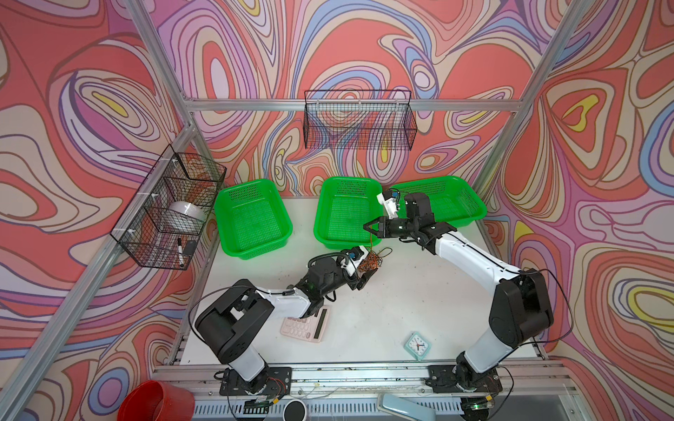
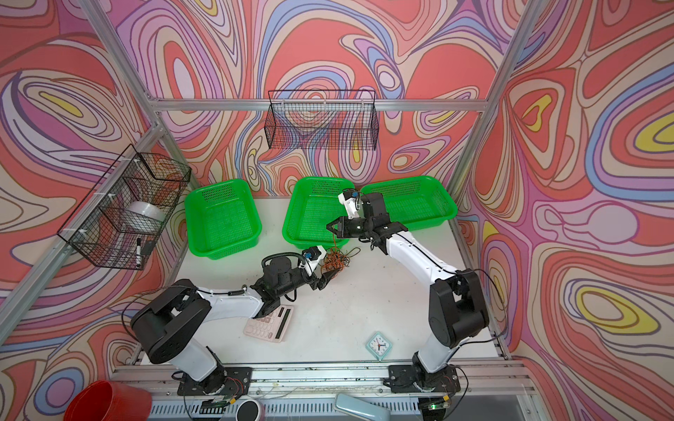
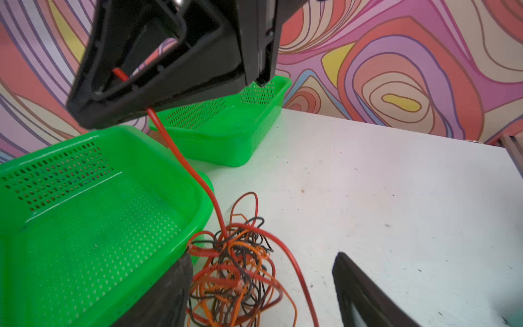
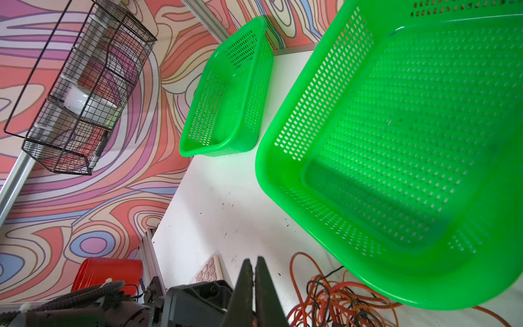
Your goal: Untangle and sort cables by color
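Note:
A tangled bundle of red, orange and dark cables (image 3: 239, 272) rises from the table in front of the middle green basket (image 3: 201, 218). From its top a red cable (image 3: 188, 166) runs taut up to my right gripper (image 1: 368, 228), which is shut on it in the left wrist view. In the right wrist view the fingertips (image 4: 246, 272) stand together, and no cable shows between them. My left gripper is low at the bundle, fingers apart, with cables in the gap. A red loop (image 3: 291, 256) arches toward its right finger; none of the strands looks clamped.
Empty green baskets stand at the left (image 1: 252, 217), middle (image 1: 347, 210) and right (image 1: 449, 200) along the back. A pink calculator (image 1: 306, 325) lies near the left arm, and a light-blue clock (image 1: 417, 345) at the front. The right half of the table is clear except for the green basket and the clock.

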